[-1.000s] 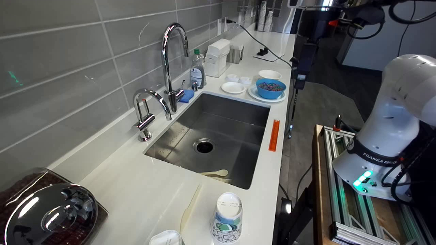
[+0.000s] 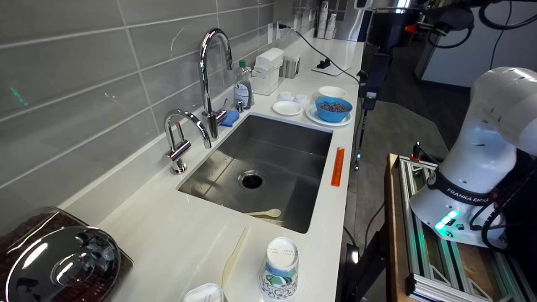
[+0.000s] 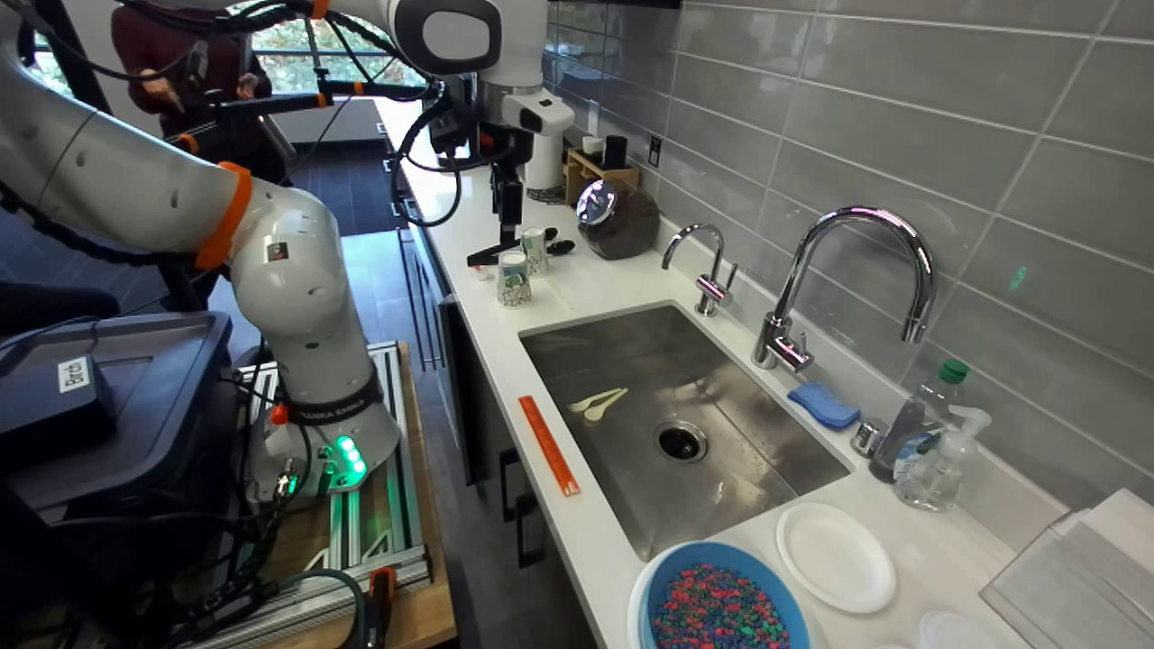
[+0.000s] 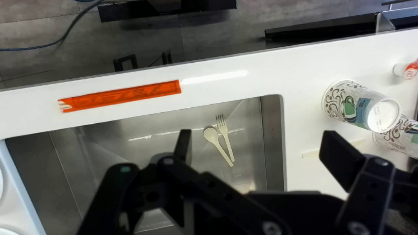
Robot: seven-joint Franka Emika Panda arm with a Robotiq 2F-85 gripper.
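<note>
My gripper is open, its two fingers wide apart with nothing between them. In exterior view 2 it hangs above the counter by the upturned paper cups, its tips partly hard to make out. A pale spoon (image 4: 211, 135) and a pale fork (image 4: 222, 125) lie together on the floor of the steel sink (image 3: 757, 438). On the counter beside the sink is a pale knife (image 2: 233, 259), close to a patterned paper cup (image 2: 280, 274). A second cup (image 3: 535, 247) stands near the first. Along the sink's front edge lies an orange chopstick packet (image 4: 125, 96).
A blue bowl (image 2: 332, 115) of colourful bits sits on a plate past the sink, near another white plate (image 3: 835, 557). Two faucets, a blue sponge (image 3: 824, 404) and soap bottles line the wall side. A lidded container (image 2: 65, 266) occupies the counter's near left in exterior view 1.
</note>
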